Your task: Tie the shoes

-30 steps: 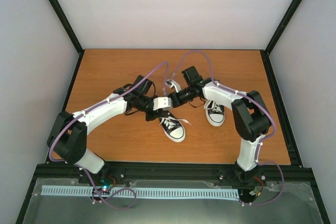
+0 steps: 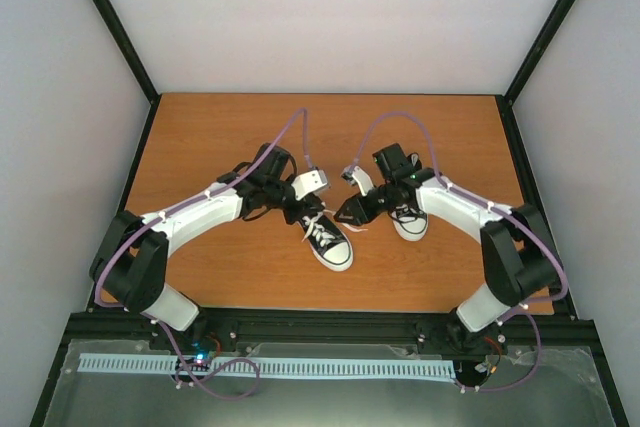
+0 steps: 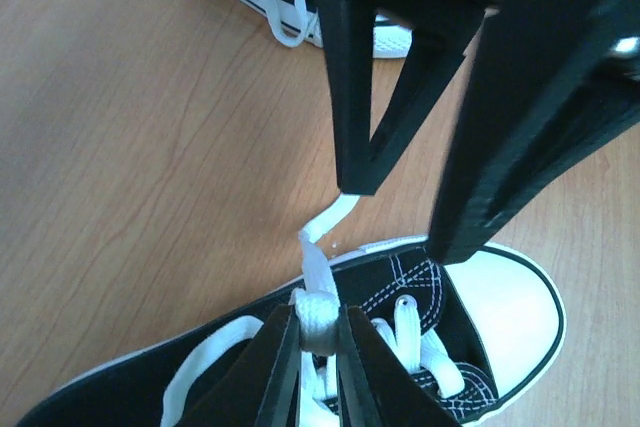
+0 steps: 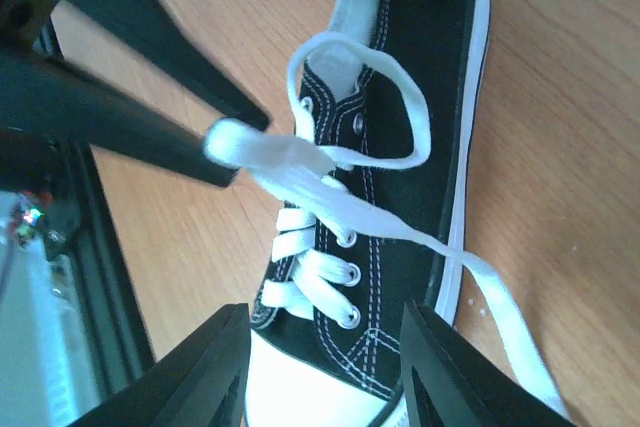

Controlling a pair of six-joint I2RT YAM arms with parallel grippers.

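The left shoe [image 2: 327,244], black with a white toe, lies under both arms with its toe toward the front. My left gripper is above its tongue, its fingertips pinching a looped bundle of white lace [image 3: 319,309]. From that pinch one lace end [image 4: 497,299] trails off to the side, over the shoe's edge. My right gripper stands open over that side, nothing seen between its fingers; in the left wrist view the lace passes behind one of its fingertips [image 3: 357,172]. Whether it touches the lace I cannot tell.
The second shoe [image 2: 410,225] stands to the right, partly covered by the right arm, with a loose lace loop [image 3: 287,7] at its side. The two grippers are very close together. Bare wooden table [image 2: 230,267] lies in front and behind.
My right gripper has moved away from the left one, to the right and toward the front, and is now by the trailing lace end. The left arm has shifted very little; the shoes stay put.
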